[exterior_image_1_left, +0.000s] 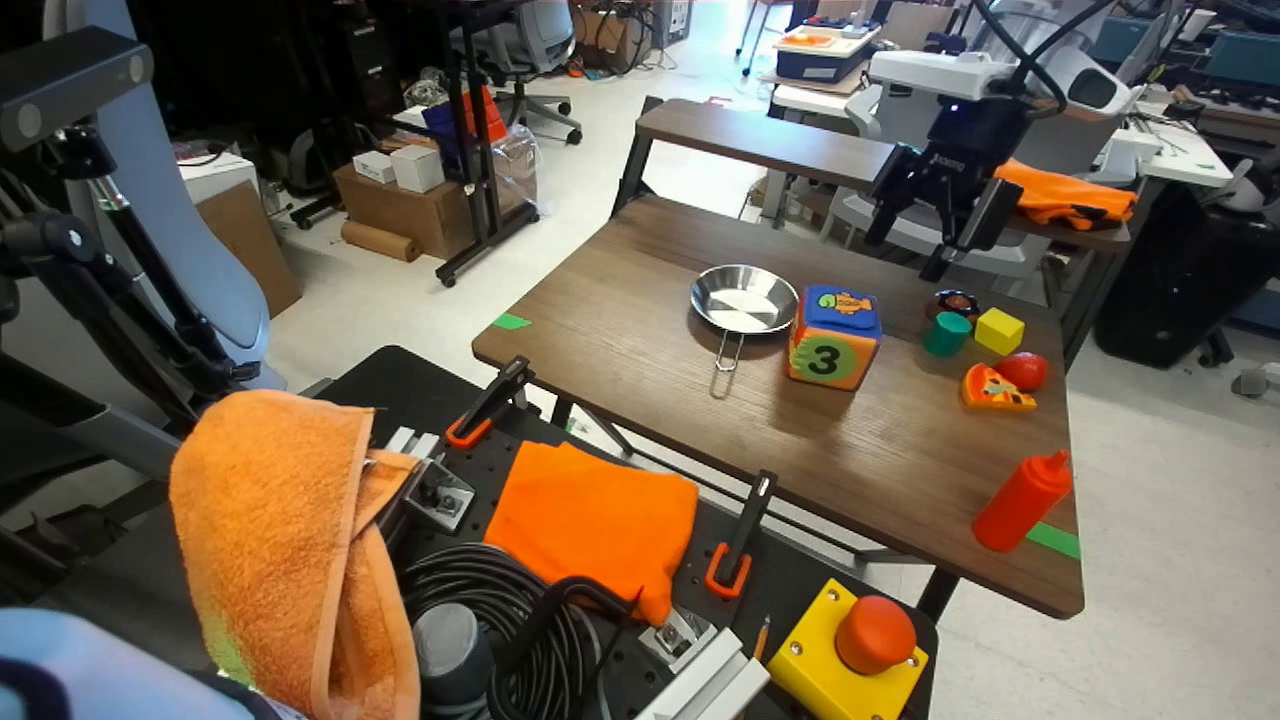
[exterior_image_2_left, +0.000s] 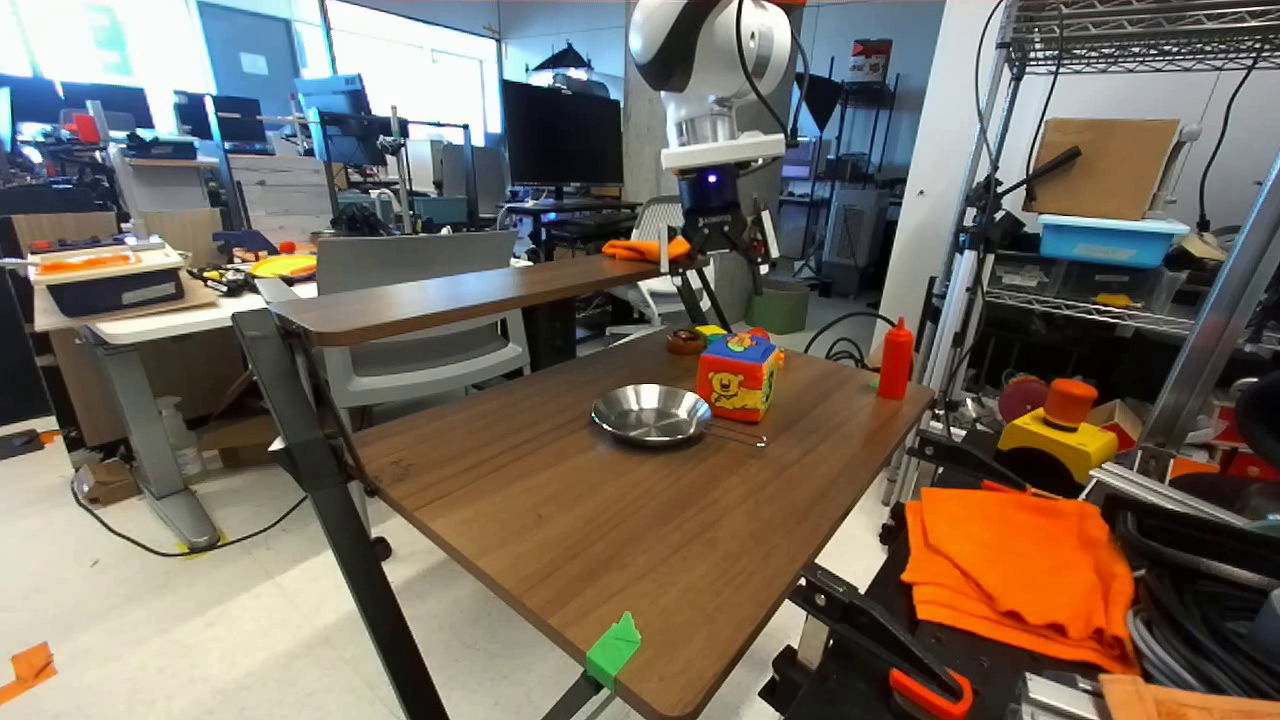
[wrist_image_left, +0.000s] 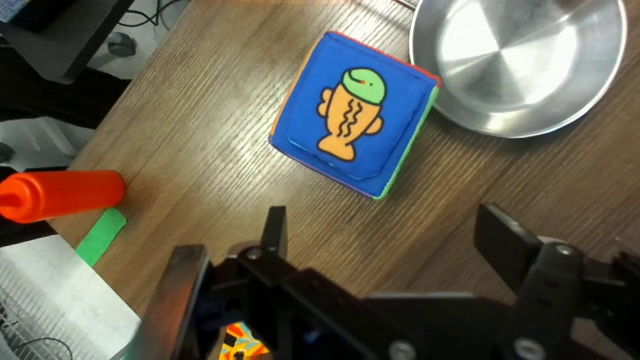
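Observation:
My gripper (exterior_image_1_left: 908, 252) is raised above the table's far right part, its fingers wide apart and empty. In the wrist view, the gripper has bare tabletop between its fingers. A soft picture cube (exterior_image_1_left: 834, 337) stands near the middle of the table, its blue fish face (wrist_image_left: 354, 114) upward. Close beside it is a shiny metal pan (exterior_image_1_left: 744, 300) with a thin handle. A small dark round bowl (exterior_image_1_left: 951, 305), a teal cup (exterior_image_1_left: 947, 335) and a yellow block (exterior_image_1_left: 998, 331) cluster below and to the right of the gripper in exterior view 1.
A red ball-like item (exterior_image_1_left: 1023, 371) and a toy pizza slice (exterior_image_1_left: 996, 389) lie near the right edge. An upright red squeeze bottle (exterior_image_1_left: 1022, 502) is by the near right corner. A raised shelf (exterior_image_1_left: 768, 140) runs along the far side. The table's left part is clear.

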